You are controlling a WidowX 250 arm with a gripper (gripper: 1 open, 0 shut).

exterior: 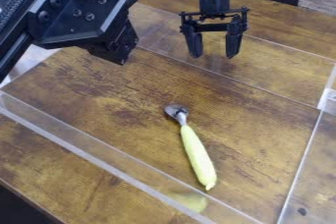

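My black gripper [214, 46] hangs at the top centre of the camera view, over the back of the wooden surface, open with nothing between its fingers. Lower in the view, well apart from it, a pale yellow-green handled tool with a silver metal head [197, 154] lies at a slant, head toward the back.
Clear plastic walls [105, 155] border the wooden work area [98, 100]. A large black arm structure [79, 17] fills the top left. The wood around the tool is otherwise bare.
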